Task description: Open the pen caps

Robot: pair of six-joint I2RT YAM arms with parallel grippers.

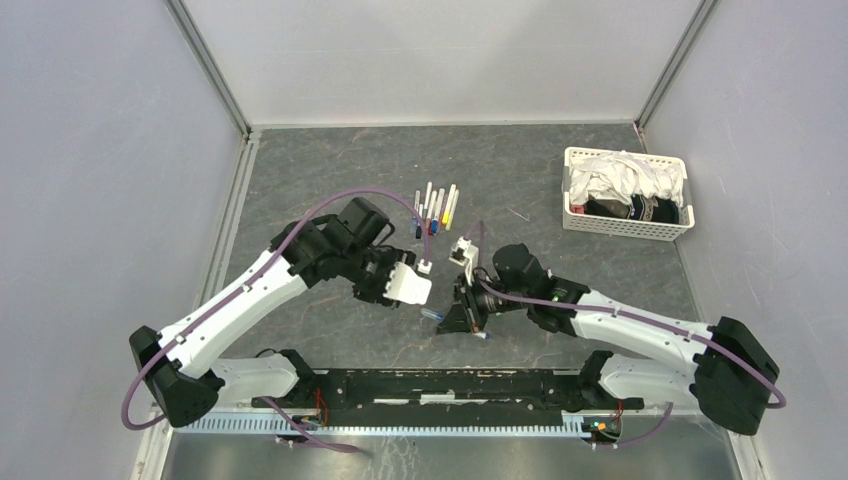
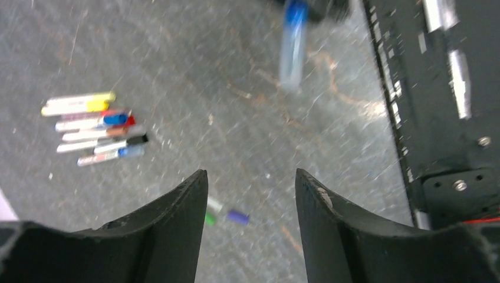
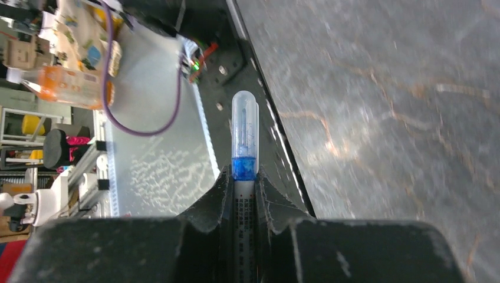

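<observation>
My right gripper [image 1: 462, 316] is over the front of the table, holding a blue marker [image 1: 431, 314]. Its clear cap [image 3: 244, 127] with a blue band sticks out past the fingertips in the right wrist view, the white barrel squeezed between the fingers. To the left, my left gripper is open and empty above the table. The marker's capped end shows blurred near the top of the left wrist view, apart from the left fingers. A row of several markers [image 1: 435, 208] lies at the back middle.
Beyond the open left fingers, small green [image 2: 210, 219] and purple [image 2: 238, 217] pieces, seemingly caps, lie on the table. A white basket [image 1: 622, 228] with cloth stands at the back right. A black rail [image 1: 450, 392] runs along the front. The back left is clear.
</observation>
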